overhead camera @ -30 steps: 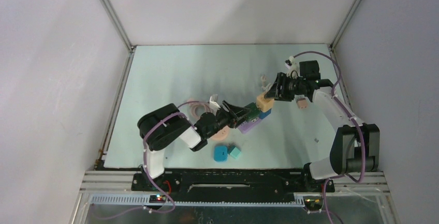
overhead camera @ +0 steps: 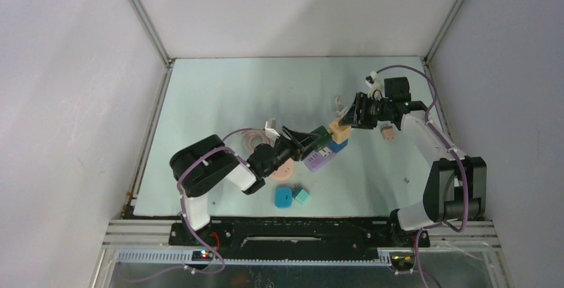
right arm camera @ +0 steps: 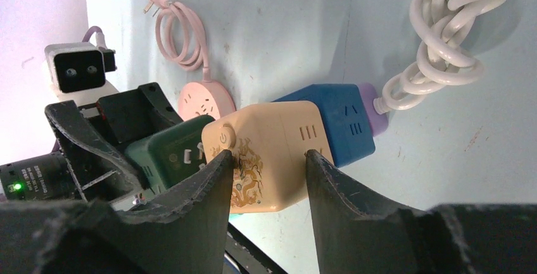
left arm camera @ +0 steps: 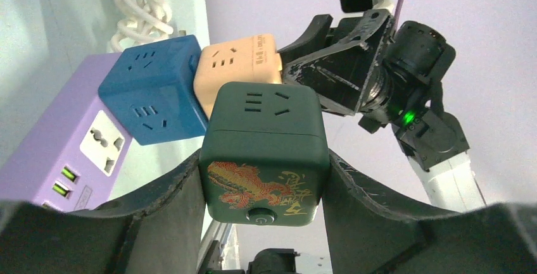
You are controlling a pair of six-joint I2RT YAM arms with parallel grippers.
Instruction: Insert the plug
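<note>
A green cube socket (left arm camera: 263, 154) with a dragon print is in my left gripper (overhead camera: 309, 143), shut on it, close beside an orange cube socket (right arm camera: 272, 160). My right gripper has its fingers at either side of the orange cube's near face; whether they grip it is unclear. A blue cube socket (left arm camera: 149, 90) sits beside the orange one, on a purple power strip (left arm camera: 57, 147) with a white coiled cord (right arm camera: 446, 46).
A pink round socket (right arm camera: 206, 100) with a coiled cord lies left of the cubes. A blue block (overhead camera: 283, 197) and a teal block (overhead camera: 301, 195) lie at the table's front. The back of the table is clear.
My left gripper has moved slightly left with the green cube, uncovering more of the purple strip in the top view. The right arm looks nearly unchanged.
</note>
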